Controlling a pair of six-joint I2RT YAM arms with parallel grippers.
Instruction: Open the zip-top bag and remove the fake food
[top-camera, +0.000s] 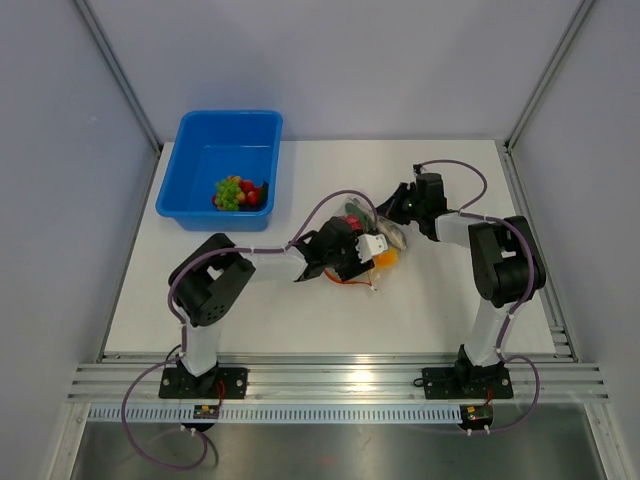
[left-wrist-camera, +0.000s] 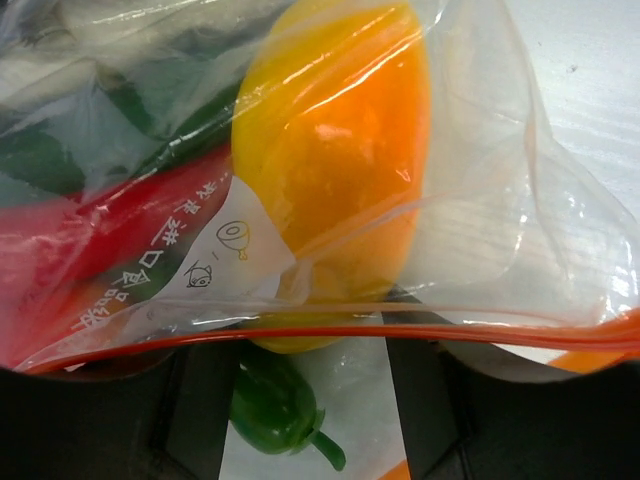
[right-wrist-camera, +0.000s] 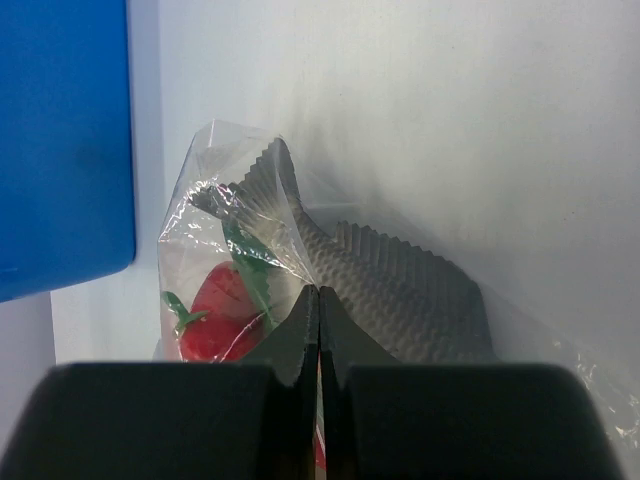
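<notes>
The clear zip top bag (top-camera: 395, 238) lies on the table between both arms, its orange-red zip edge (left-wrist-camera: 500, 330) crossing the left wrist view. Inside show an orange-yellow pepper (left-wrist-camera: 340, 140), a red pepper (left-wrist-camera: 120, 230), a grey fish (right-wrist-camera: 400, 290) and a red fruit (right-wrist-camera: 225, 305). My left gripper is open at the zip edge, its fingers apart; a green pepper (left-wrist-camera: 275, 400) shows in the gap, not gripped. My right gripper is shut on a fold of the bag's film, whose creases run to its tips beside the fish.
The blue bin (top-camera: 180, 150) stands at the back left, with green grapes (top-camera: 229, 195) and red fruit (top-camera: 253, 197) in it. White table (top-camera: 450, 300) is clear to the front and right.
</notes>
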